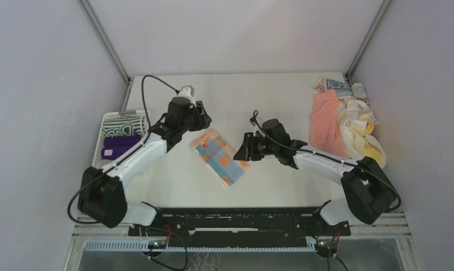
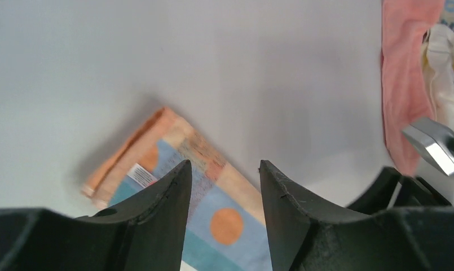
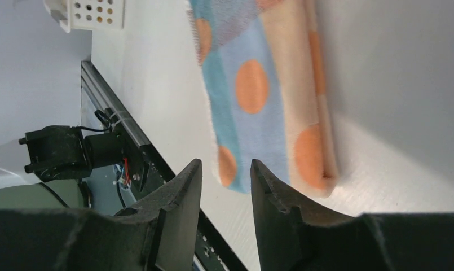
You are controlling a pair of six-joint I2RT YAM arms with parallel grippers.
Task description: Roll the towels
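Observation:
A blue, peach and orange patterned towel [image 1: 219, 155] lies folded into a strip, slanted across the middle of the table. Above its far-left end stands my left gripper [image 1: 205, 116], its fingers part open. In the left wrist view a gap shows between its fingers, with the towel [image 2: 202, 186] below. My right gripper [image 1: 238, 153] is over the near-right part of the strip. Its fingers [image 3: 185, 195] are apart in the right wrist view, and the towel's end [image 3: 269, 124] lies beyond them on the table, not between them.
At the left, a white basket [image 1: 96, 148] holds rolled purple [image 1: 120, 145] and striped towels [image 1: 123, 126]. Towards the right edge lie a pink towel [image 1: 326, 121] and a heap of cream and yellow towels [image 1: 357, 132]. The table's far middle is bare.

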